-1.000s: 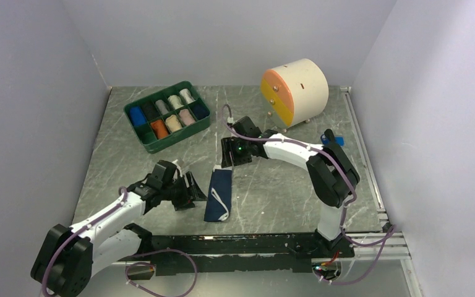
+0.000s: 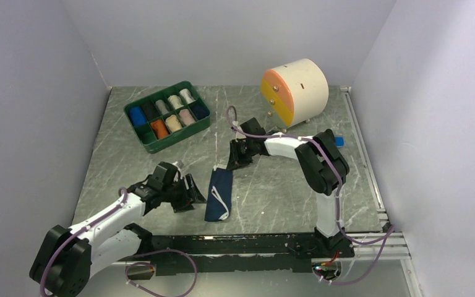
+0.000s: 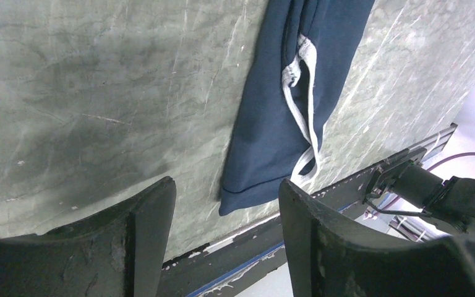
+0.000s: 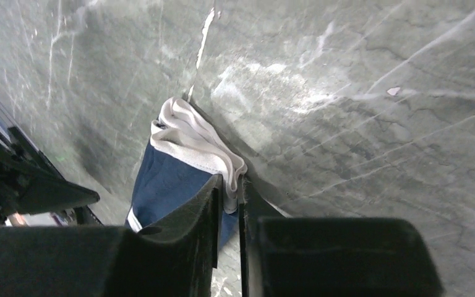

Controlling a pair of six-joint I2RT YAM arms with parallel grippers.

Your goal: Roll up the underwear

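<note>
Dark navy underwear (image 2: 220, 190) with white trim lies as a narrow folded strip at the front middle of the table. At its far end, my right gripper (image 2: 231, 166) is shut on a corner; in the right wrist view the white waistband (image 4: 188, 143) bunches up between its fingers. My left gripper (image 2: 198, 200) stands open beside the near left side of the strip, apart from it. The left wrist view shows nothing between its fingers, with the near hem of the underwear (image 3: 247, 193) a little beyond them.
A green divided box (image 2: 161, 143) with several rolled cloths stands at the back left. A round drawer cabinet (image 2: 306, 93) is at the back right, with a small blue object (image 2: 339, 142) near it. Bare table surrounds the strip; its front edge is close.
My right gripper has shifted slightly right and toward the front, and has closed on the far corner of the underwear. The waistband there has gathered. The left arm is practically still.
</note>
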